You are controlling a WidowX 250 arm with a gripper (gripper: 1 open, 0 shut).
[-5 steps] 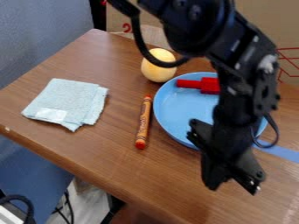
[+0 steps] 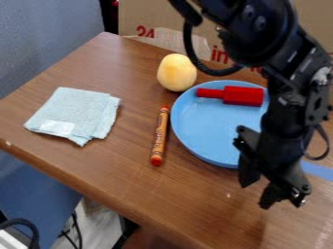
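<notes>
My gripper [image 2: 271, 181] hangs low over the wooden table at the right, just in front of the blue plate [image 2: 209, 124]; its fingers point down, and whether they are open or shut is hard to make out. A red object [image 2: 227, 94] lies on the back of the plate. A yellow round object [image 2: 176, 73] sits behind the plate to the left. An orange stick-like object [image 2: 160, 136] lies left of the plate, and a folded pale blue cloth [image 2: 76, 114] lies farther left.
The wooden table [image 2: 130, 185] has free room at the front and between cloth and stick. A cardboard box [image 2: 146, 17] stands at the back. The table's front left edge drops to cables and a blue surface below.
My gripper and arm have shifted rightward and slightly up over the last second. The objects on the table look unmoved.
</notes>
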